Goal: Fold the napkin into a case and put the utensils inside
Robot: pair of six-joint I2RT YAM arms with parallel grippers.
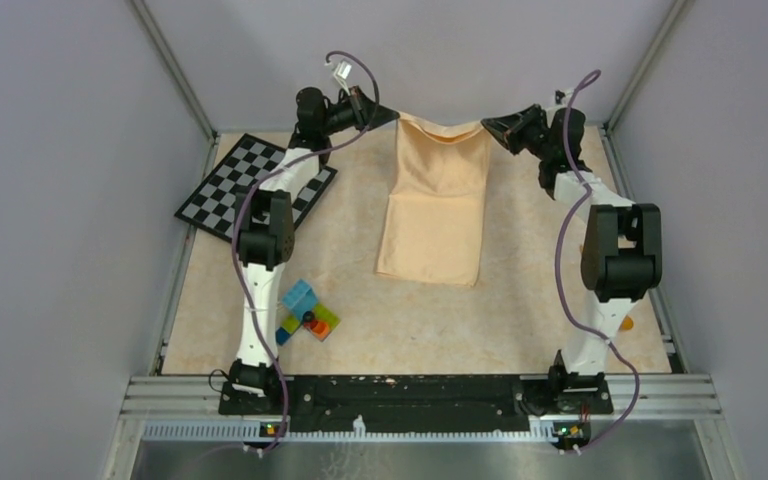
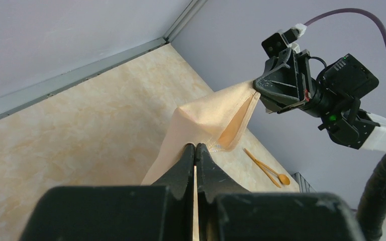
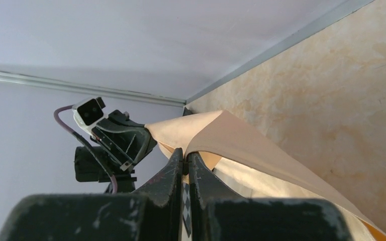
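Note:
The peach napkin has its far end lifted between my two grippers, while its near part lies flat on the table. My left gripper is shut on the upper left corner; in the left wrist view the cloth rises behind its fingertips. My right gripper is shut on the upper right corner, with cloth between its tips in the right wrist view. The utensils, wooden chopsticks and a spoon, lie at the table's right side, mostly hidden under my right arm in the top view.
A checkered board lies at the back left, partly under my left arm. A colored block cluster sits at the near left. The table is clear below the napkin and around it at the centre.

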